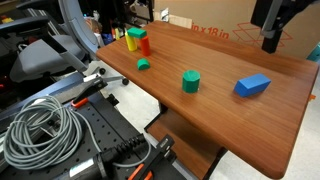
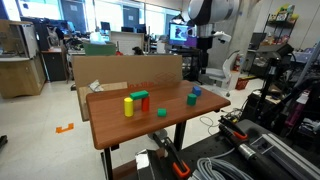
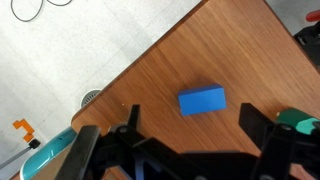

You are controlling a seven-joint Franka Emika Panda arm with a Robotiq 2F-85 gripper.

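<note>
A blue block point(image 1: 252, 85) lies flat on the wooden table, toward its right end in the first exterior view. Above it hangs my gripper point(image 1: 291, 48), its fingers wide apart and nothing between them. From the wrist, the same blue block point(image 3: 202, 101) appears just ahead of the gap between the two dark fingers, below and clear of them. A green cylinder point(image 1: 191, 81) stands upright to the block's left in the first exterior view; in the wrist view this green cylinder point(image 3: 297, 122) is at the right edge, partly hidden behind a finger.
At the table's far end stand a yellow cylinder point(image 2: 128, 106) and a red cylinder point(image 2: 145, 103), with a green block point(image 2: 139, 94) resting across them. A small green piece point(image 1: 143, 64) lies nearby. Bare wood surrounds the blue block; the table edge point(image 3: 150, 45) is close.
</note>
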